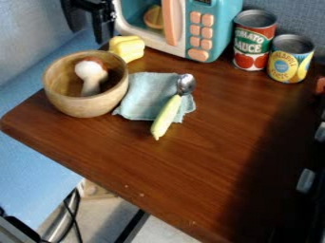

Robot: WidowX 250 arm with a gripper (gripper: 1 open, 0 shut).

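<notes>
My gripper (86, 13) shows only as a dark shape at the top edge, left of the toy microwave; its fingers are hard to make out. A wooden bowl (67, 102) holds a red-and-white toy mushroom (90, 74). A light blue cloth (140, 100) lies right of the bowl, with a yellow-handled spoon (166, 116) on it. A yellow block (127, 47) sits behind the bowl.
The teal microwave (218, 11) stands at the back, with a tomato sauce can (252, 43) and a yellow can (290, 61) to its right. The front and right of the wooden table (191, 180) are clear.
</notes>
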